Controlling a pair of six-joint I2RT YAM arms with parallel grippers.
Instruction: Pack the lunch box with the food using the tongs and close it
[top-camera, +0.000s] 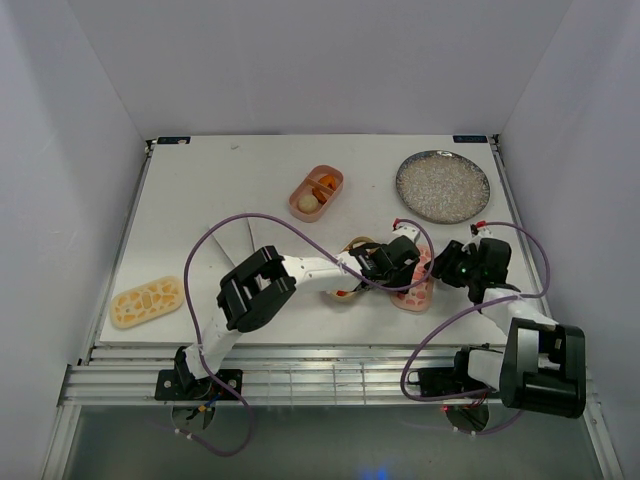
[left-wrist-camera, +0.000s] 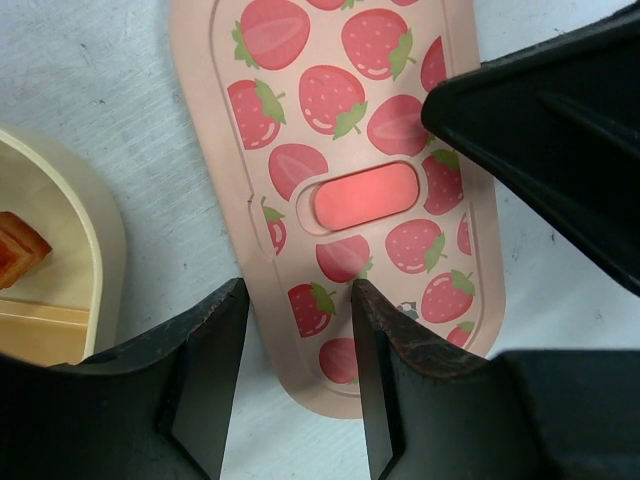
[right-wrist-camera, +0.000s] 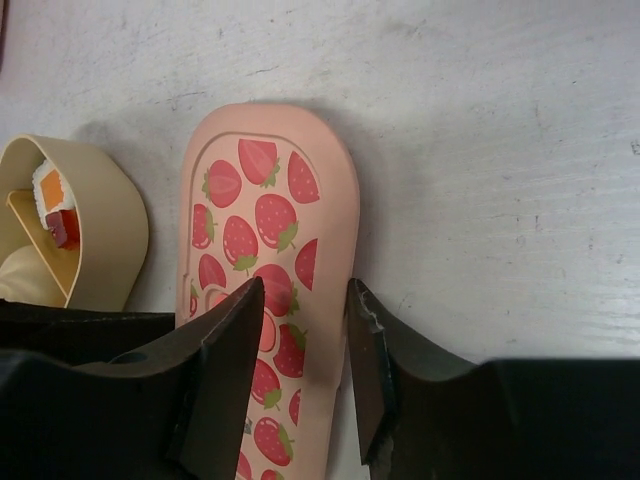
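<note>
A pink strawberry-print lid (left-wrist-camera: 400, 240) lies flat on the table at the right front. My left gripper is over it, fingertips part open, one at the lid's left rim, one on its face. My right gripper is at the lid's other part, part open, one fingertip over the face and one at the right rim. A cream lunch box (right-wrist-camera: 110, 200) with food in compartments sits beside the lid, mostly under the left arm in the top view. A pink divided box (top-camera: 297, 200) with food stands at the back middle.
A round speckled tray (top-camera: 442, 185) lies at the back right. A yellow patterned lid (top-camera: 147, 302) is at the front left, with pale utensils or sheets near it. The back left of the table is clear.
</note>
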